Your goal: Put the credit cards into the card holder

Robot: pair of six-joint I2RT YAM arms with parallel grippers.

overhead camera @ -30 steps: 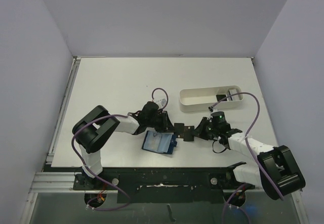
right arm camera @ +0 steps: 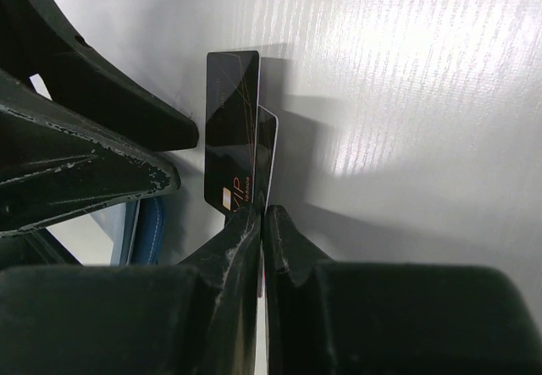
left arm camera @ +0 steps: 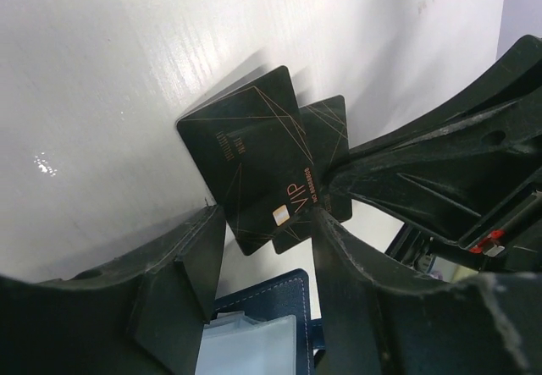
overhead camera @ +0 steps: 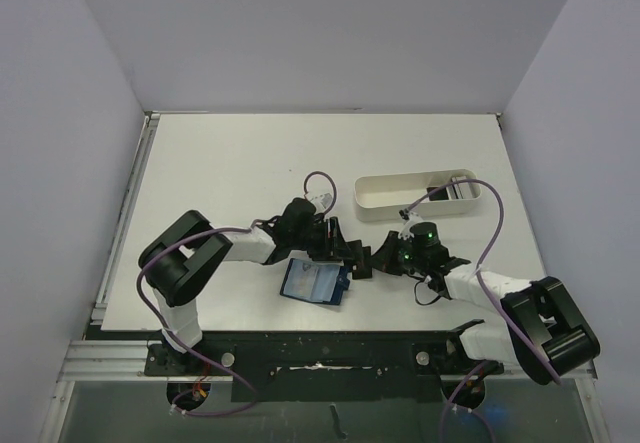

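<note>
Two black cards partly overlap, raised off the table with shadows beneath them. The nearer VIP card (left arm camera: 246, 155) covers much of the other black card (left arm camera: 326, 129) in the left wrist view. My right gripper is shut on the rear card's edge; whether it also pinches the VIP card is hard to tell. Facing it, my left gripper is part open, its fingers (right arm camera: 174, 134) apart beside the VIP card. Below the left gripper lies the open navy card holder (overhead camera: 312, 281) with clear sleeves, partly cut off in the left wrist view (left arm camera: 254, 333).
A white bin (overhead camera: 390, 191) stands behind the right arm, with dark and light cards (overhead camera: 450, 189) at its right end. The two grippers are very close together. Table space at the left and back is clear.
My right gripper has moved left with its card, so the two cards now overlap more. The left gripper has shifted slightly right toward the cards.
</note>
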